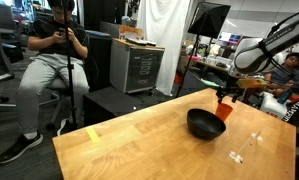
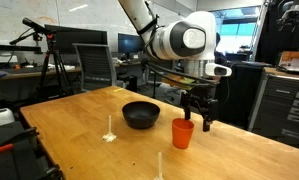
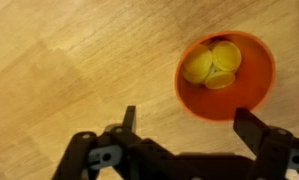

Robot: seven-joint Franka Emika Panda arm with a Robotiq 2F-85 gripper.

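An orange cup [image 2: 182, 133] stands upright on the wooden table, beside a black bowl [image 2: 141, 115]. Seen from above in the wrist view, the cup [image 3: 262, 93] holds several round yellow pieces [image 3: 225, 55]. My gripper is open, its two dark fingers wide apart with only bare table showing between them. The cup lies ahead of the fingertips in that view, toward the right finger [image 3: 249, 130]. From the side, the gripper [image 2: 197, 116] hangs just above and beside the cup's rim. In exterior view 1 the cup [image 1: 224, 111] sits behind the bowl [image 1: 204, 124].
Two small white items, one upright [image 2: 110, 130] and one nearer the front [image 2: 159, 165], are on the table [image 2: 79, 120]. Wide bare tabletop extends away from the cup and bowl. A seated person [image 1: 59, 60] is off the table's far side.
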